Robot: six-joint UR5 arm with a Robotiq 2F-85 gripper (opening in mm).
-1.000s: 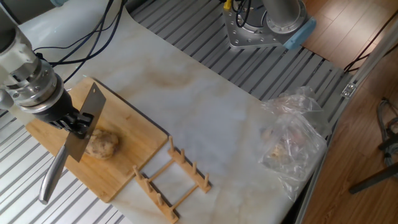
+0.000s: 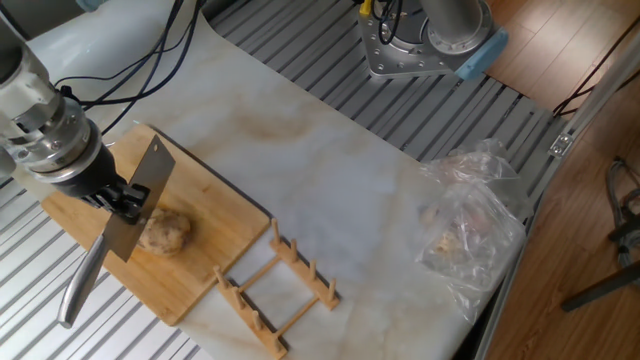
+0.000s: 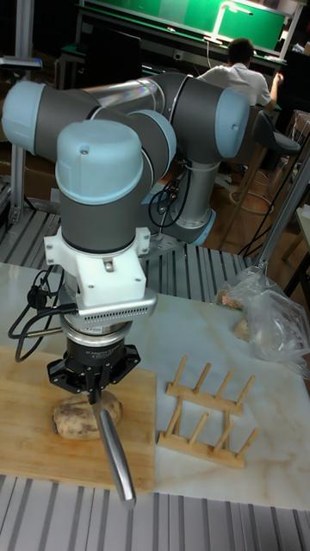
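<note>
My gripper (image 2: 130,208) is shut on a kitchen knife, gripping the blade (image 2: 148,188) near its handle end. The knife's metal handle (image 2: 82,285) slants down to the left in exterior view 2 and points toward the camera in exterior view 3 (image 3: 115,455). A brown potato (image 2: 166,232) lies on the wooden cutting board (image 2: 215,215), close beside the blade in exterior view 2. In exterior view 3 the potato (image 3: 81,417) is just left of the knife. Whether the blade touches it, I cannot tell.
A wooden rack with upright pegs (image 2: 270,283) stands by the board's edge. Clear plastic bags (image 2: 475,225) with something inside lie at the table's far side. Between them and the board the marbled tabletop (image 2: 290,120) is bare.
The knife has shifted very slightly, its handle end a little up and left in exterior view 2. Potato, board and rack stay where they were.
</note>
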